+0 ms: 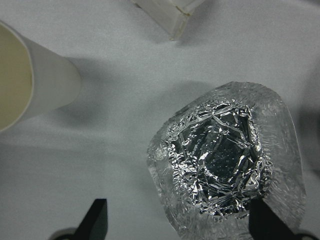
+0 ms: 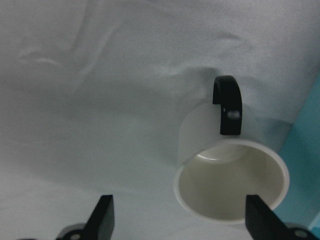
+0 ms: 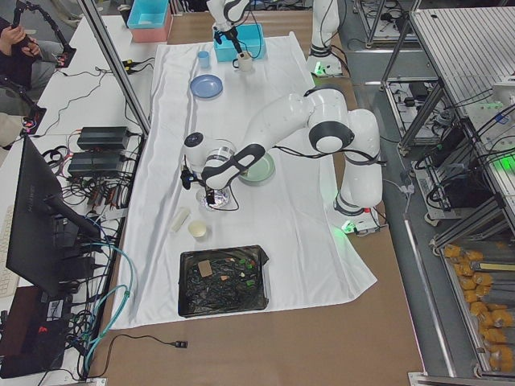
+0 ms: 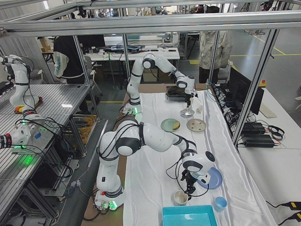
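My left gripper [image 3: 195, 183] is open, low over a crumpled foil bowl [image 1: 220, 150]; a pale cream cup [image 1: 45, 80] lies or stands to its left in the left wrist view, with a pale block [image 1: 165, 17] beyond. My right gripper is open above a white mug [image 2: 192, 145] with a black handle [image 2: 230, 115], beside the blue bin [image 2: 297, 165].
A green plate [image 4: 170, 123] holds something yellow, next to a tan plate [image 4: 196, 125]. A blue plate [image 3: 206, 87], blue cup [image 4: 220, 203] and black tray [image 3: 222, 304] also sit on the white cloth, whose right front part is clear.
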